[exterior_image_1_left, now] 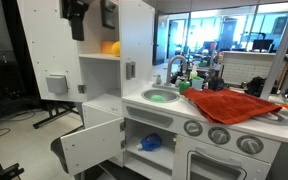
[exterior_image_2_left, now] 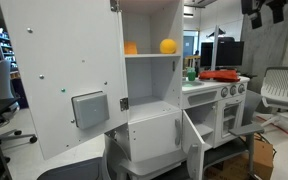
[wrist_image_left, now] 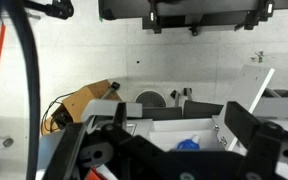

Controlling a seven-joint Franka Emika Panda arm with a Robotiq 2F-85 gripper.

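My gripper (exterior_image_1_left: 92,20) hangs high in front of the tall white cabinet, open. At the bottom of the wrist view its black fingers (wrist_image_left: 96,150) are spread wide, with nothing held. From exterior view 2, the gripper (exterior_image_2_left: 266,15) shows at the upper right, well above the counter. A blue object (exterior_image_1_left: 150,142) lies inside the open lower compartment under the sink; the wrist view shows this blue object (wrist_image_left: 188,145) far below, between the fingers. The compartment's white door (exterior_image_1_left: 92,147) stands swung outward.
An orange ball (exterior_image_2_left: 168,46) and an orange cup-like item (exterior_image_2_left: 130,48) sit on the upper shelf. The red cloth (exterior_image_1_left: 229,105) covers part of the counter beside the sink (exterior_image_1_left: 161,95). A tall cabinet door (exterior_image_2_left: 72,70) juts out, and a cardboard box (wrist_image_left: 74,105) rests on the floor.
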